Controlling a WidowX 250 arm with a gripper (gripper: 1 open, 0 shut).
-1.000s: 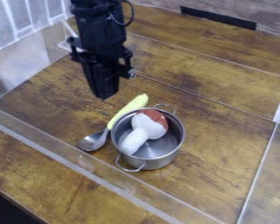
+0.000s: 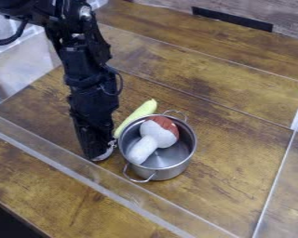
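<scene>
My black gripper [image 2: 100, 136] is low over the table, just left of the pot, its fingertips down at the spoon. The spoon [image 2: 135, 119], with a pale yellow handle, lies against the pot's left side, its metal head mostly hidden by the gripper. The gripper appears closed around part of it, though the exact grip is hard to see. The steel pot [image 2: 173, 163] holds a toy mushroom [image 2: 148, 143] with a white stem and red top.
The wooden table [image 2: 226, 65] is clear at the back and right. Clear panels edge it along the left, front and right.
My gripper has come down from above onto the spoon at the pot's left. The pot and mushroom look unmoved.
</scene>
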